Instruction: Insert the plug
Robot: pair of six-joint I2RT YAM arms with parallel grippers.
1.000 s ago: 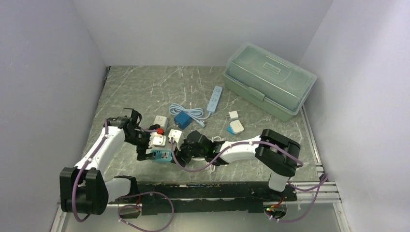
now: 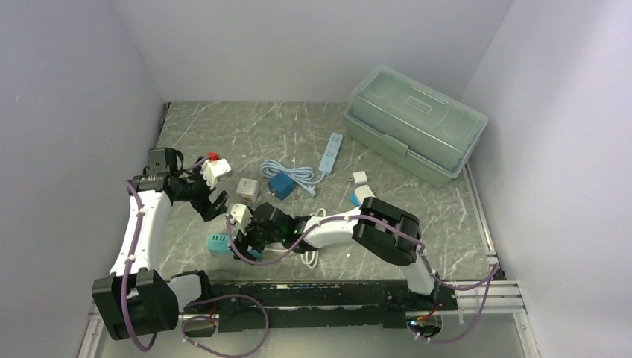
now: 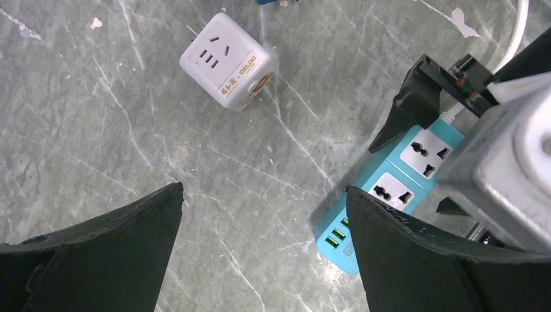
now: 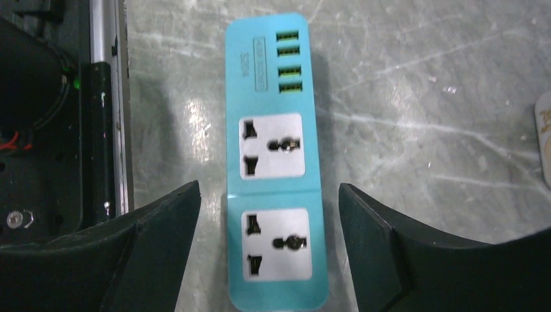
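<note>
A teal power strip [image 2: 220, 244] with two sockets and several USB ports lies near the front-left edge. My right gripper [image 2: 246, 242] is low over it; in the right wrist view the strip [image 4: 273, 162] lies between and beyond the open fingers. My left gripper stands open with nothing between its fingers, left of the strip. A white cube plug adapter [image 3: 217, 55] lies on the table near it, behind the strip in the top view.
A blue adapter [image 2: 282, 186], a light-blue strip [image 2: 330, 153] with coiled cable and small white chargers [image 2: 360, 177] lie at centre and right. A green lidded box [image 2: 414, 123] fills the back right. The back-left table is clear.
My left gripper has drawn back up and leftward from the teal strip. My right gripper has moved left, over the strip.
</note>
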